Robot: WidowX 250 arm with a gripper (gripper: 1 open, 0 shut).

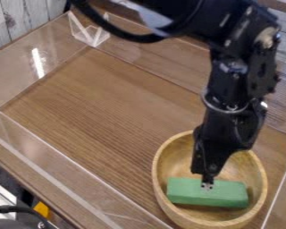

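Observation:
A round tan bowl (170, 161) sits at the lower right, with a green rectangular block (188, 191) lying flat in it. The black gripper (206, 177) hangs over the bowl, its narrow tip just above the block. It looks shut, with nothing visible held between its fingers. Part of the bowl's back is hidden behind the gripper.
The wooden floor (92, 107) is clear across the left and middle. Clear plastic walls edge the space on the left. A clear plastic bracket (88, 31) stands at the back left.

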